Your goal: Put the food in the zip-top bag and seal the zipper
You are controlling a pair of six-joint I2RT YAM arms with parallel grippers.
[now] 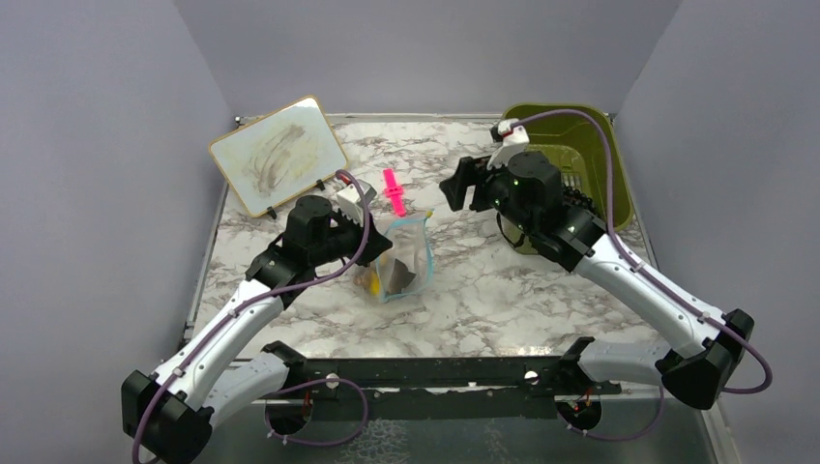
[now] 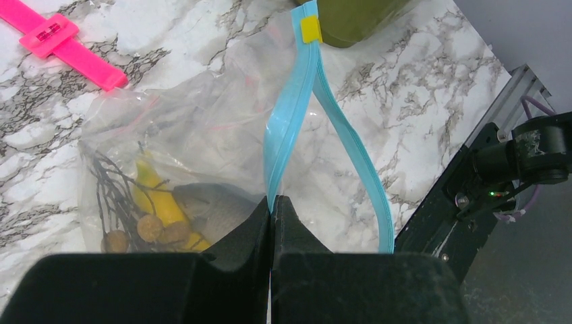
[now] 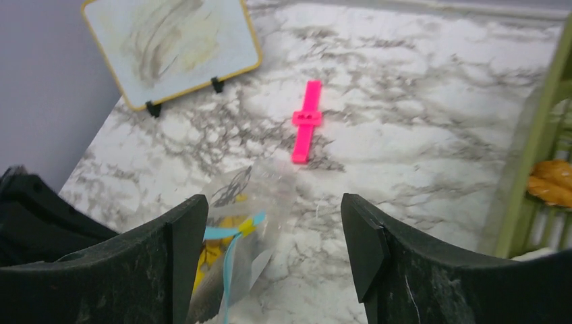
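Observation:
A clear zip top bag (image 1: 419, 253) stands mid-table, its blue-edged mouth parted, with a yellow slider (image 2: 311, 29) at one end of the zipper. Inside it show a yellow fruit-like item (image 2: 162, 202), thin dark stems, several small round brown items (image 2: 150, 228) and a dark grey piece (image 2: 219, 210). My left gripper is shut on one blue edge of the bag's mouth. Well to the right and farther back, my right gripper (image 1: 462, 196) stands open and apart from the bag; its fingers (image 3: 367, 246) have only table and bag beyond them.
An olive-green bin (image 1: 619, 184) at the back right holds orange food (image 3: 552, 182) and dark beads-like fruit (image 1: 577, 197), partly behind the right arm. A pink strap-like piece (image 1: 394, 192) lies behind the bag. A whiteboard (image 1: 278, 155) leans back left. The front right table is clear.

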